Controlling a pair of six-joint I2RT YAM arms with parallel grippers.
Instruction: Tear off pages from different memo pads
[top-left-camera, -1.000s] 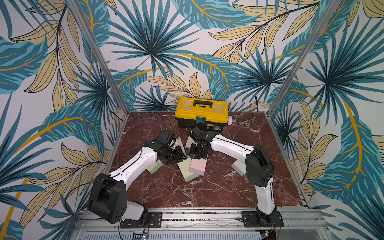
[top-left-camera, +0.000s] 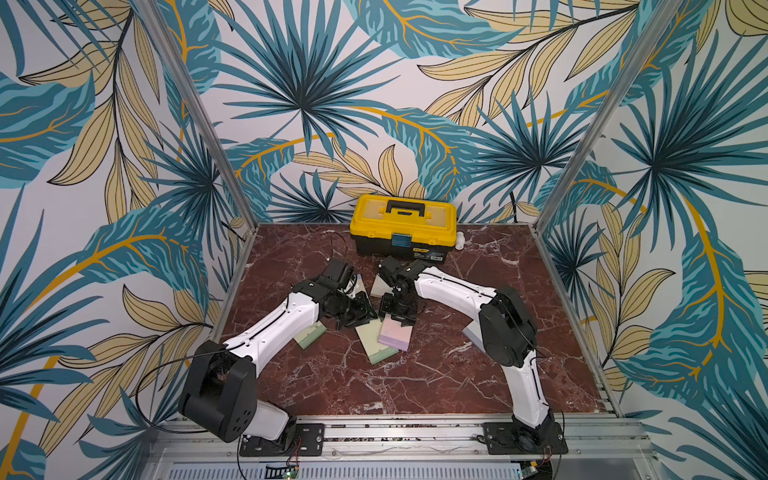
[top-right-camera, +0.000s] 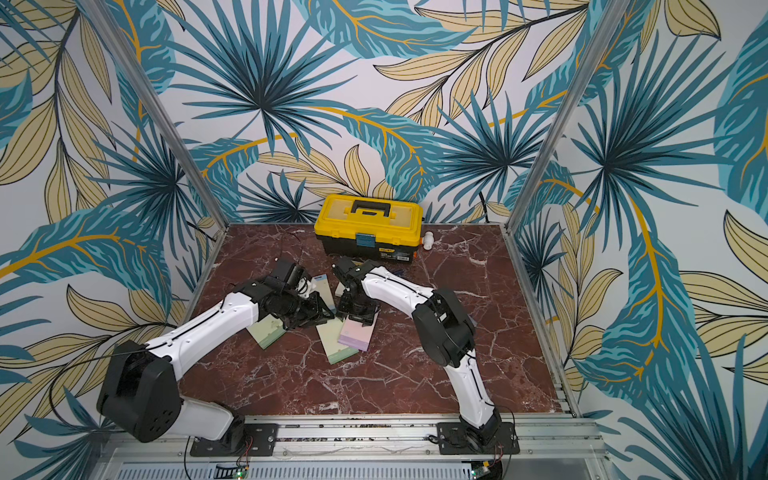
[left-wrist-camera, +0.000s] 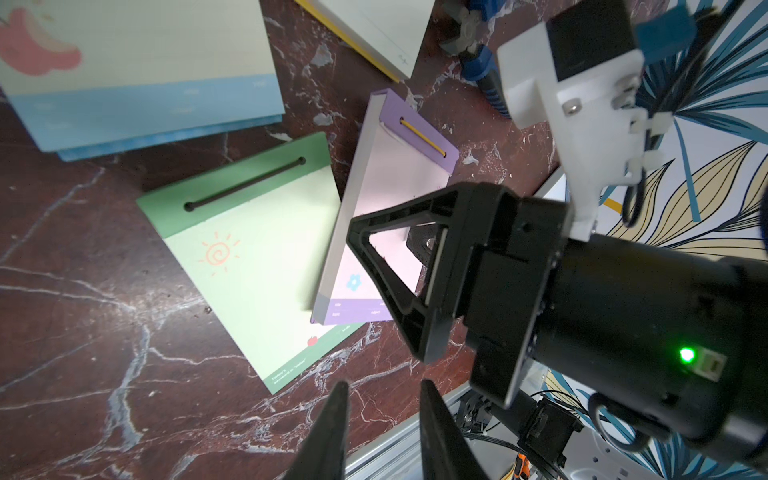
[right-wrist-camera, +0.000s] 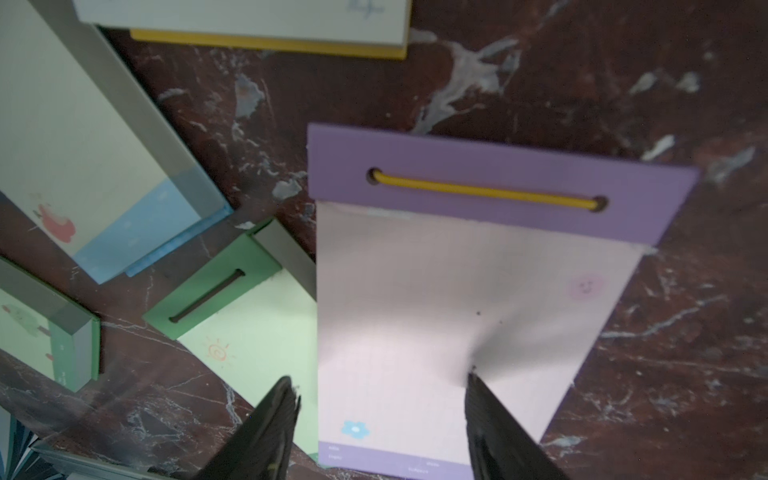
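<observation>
A purple-bound memo pad (right-wrist-camera: 472, 312) with a yellow cord lies on a green-bound pad (right-wrist-camera: 244, 352); a blue-edged pad (right-wrist-camera: 112, 152), a yellow-edged pad (right-wrist-camera: 256, 20) and another green pad (right-wrist-camera: 28, 328) lie around them. My right gripper hangs over the purple pad's lower part, part open, with nothing visible between its fingertips. My left gripper is above the table by the green pad, part open and empty; in the left wrist view the right gripper's body covers part of the purple pad.
A yellow-lidded toolbox (top-left-camera: 404, 224) stands at the back, with a white object (top-right-camera: 428, 240) beside it. Blue-handled pliers (left-wrist-camera: 480, 68) lie near the yellow-edged pad. The table's front is clear.
Over the last second both arms have shifted slightly inward, toward the central pads. The pads appear to lie in the same places.
</observation>
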